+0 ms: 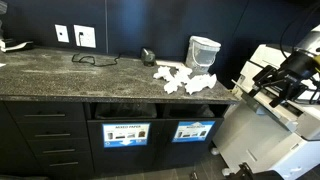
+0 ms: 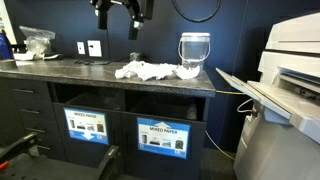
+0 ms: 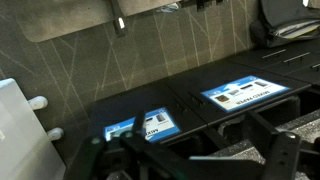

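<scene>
My gripper shows along the bottom of the wrist view, its dark fingers far apart and nothing seen between them. In the first exterior view, the dark arm (image 1: 298,72) reaches in from the right, apart from the counter and beside a white appliance. Crumpled white paper or cloth (image 1: 184,79) lies in a loose heap on the dark counter (image 1: 110,87). The same white heap (image 2: 146,70) appears near the counter's right end in the second exterior view. A translucent white bucket (image 1: 203,52) with a wire handle stands behind it.
Two blue-and-white "mixed paper" signs (image 2: 163,138) are on the bin fronts below the counter, with dark openings above. Drawers (image 1: 55,135) lie to the left. The white appliance (image 2: 285,95) stands right of the counter. The counter's left-middle top is mostly clear.
</scene>
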